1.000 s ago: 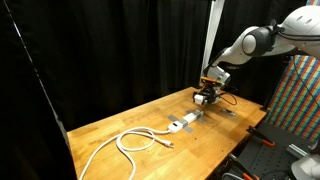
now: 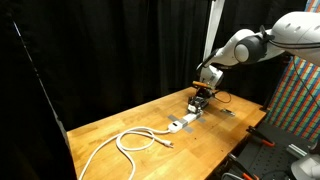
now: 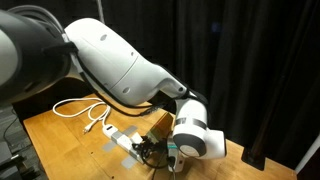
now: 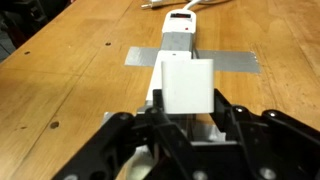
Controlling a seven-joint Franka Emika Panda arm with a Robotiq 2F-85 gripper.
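A white block-shaped piece (image 4: 188, 86) sits between the fingers of my gripper, which is shut on it in the wrist view. Behind and partly beneath it in that view runs a white power strip (image 4: 176, 45), held to the wooden table by grey tape (image 4: 228, 61). From the first exterior view, my gripper (image 2: 194, 107) is low at the right end of the power strip (image 2: 180, 125). Whether the white piece touches the strip cannot be told. The arm hides much of the gripper in the second exterior view.
A white cord (image 2: 125, 142) loops over the left part of the wooden table. A black curtain (image 2: 110, 60) stands behind the table. Several small items lie near the right edge, and the table's front middle is clear.
My gripper has moved a little to the left and down, toward the power strip, with the white piece. The strip and its cord have stayed put.
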